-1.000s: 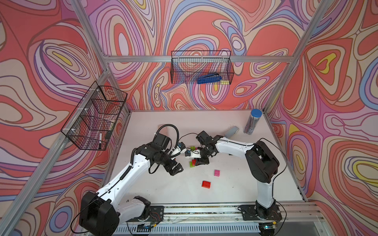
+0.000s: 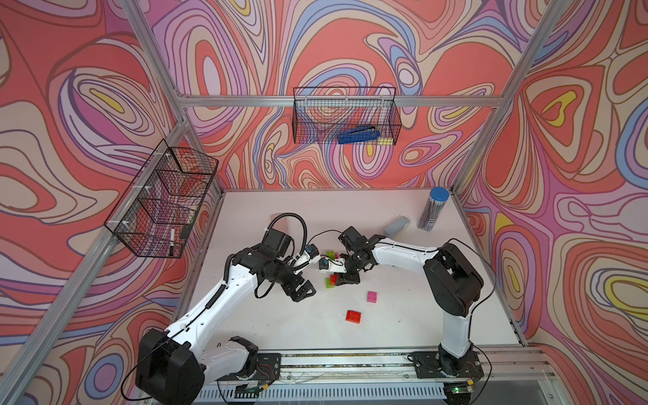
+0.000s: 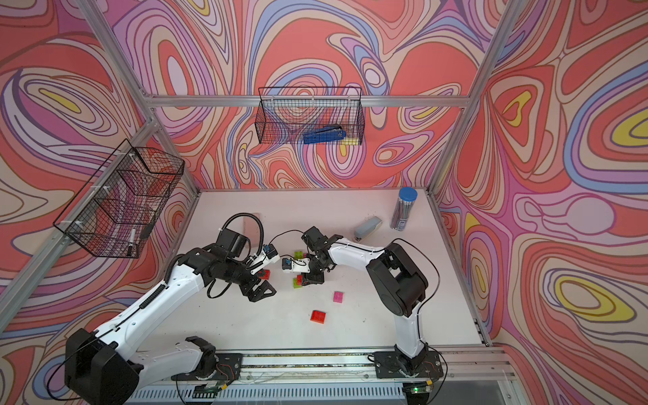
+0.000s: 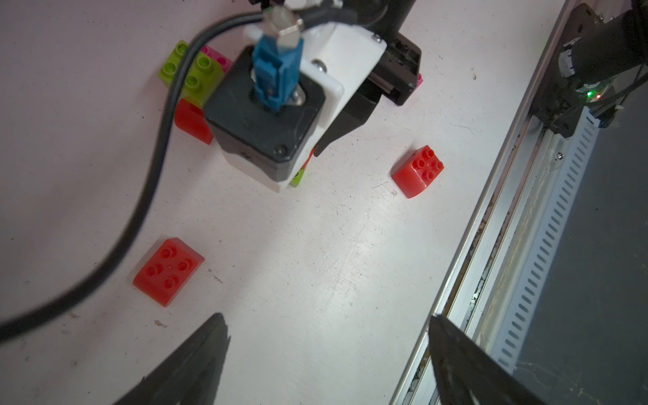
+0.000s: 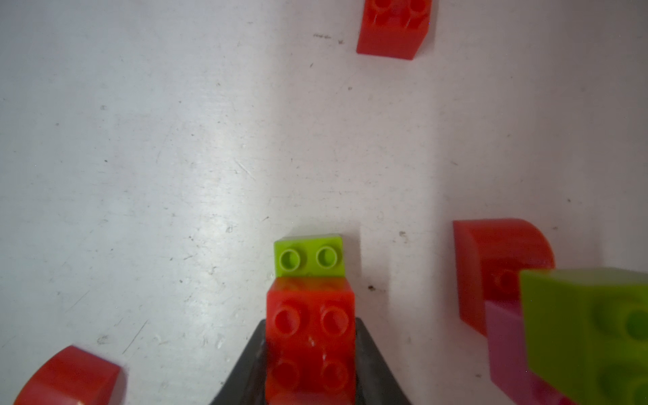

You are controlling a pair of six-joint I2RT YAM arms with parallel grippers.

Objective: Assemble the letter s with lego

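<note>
In the right wrist view, my right gripper is shut on a red brick [image 5: 310, 324], pinched by its sides. Under that brick lies a green brick [image 5: 309, 256], with one row of studs exposed. Whether the two are pressed fully together cannot be told. Beside them stands a stack with a green brick [image 5: 600, 317] on top, a pink brick [image 5: 506, 344] below it and a rounded red brick [image 5: 503, 260] at its base. My left gripper hangs open and empty above bare table, left of the right gripper.
Loose on the table are a red brick [image 4: 168, 271] near my left gripper, another red brick [image 2: 353, 316] toward the front and a pink brick [image 2: 372, 297]. A blue-lidded container [image 2: 433, 208] and a grey object [image 2: 396, 226] stand at the back right. The front table is mostly clear.
Over the last second my right gripper has shifted slightly right and toward the front, with the red brick still in it. My left arm shows hardly any movement.
</note>
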